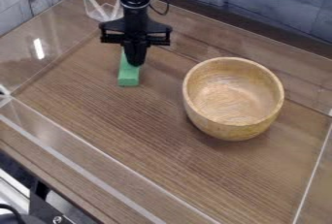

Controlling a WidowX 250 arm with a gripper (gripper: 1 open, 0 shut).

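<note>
A green rectangular block (pixel 128 71) lies on the wooden table, left of centre. The black gripper (pixel 132 44) is over the far end of the block, partly hiding it; its fingertips look close together. Whether anything is between them is hard to see. To the right sits a round light wooden bowl (pixel 234 97), empty.
The wooden table (pixel 155 160) is clear in front and on the left. A clear plastic piece stands at the back left behind the arm. The table's left edge runs diagonally, with dark space beyond at the lower left.
</note>
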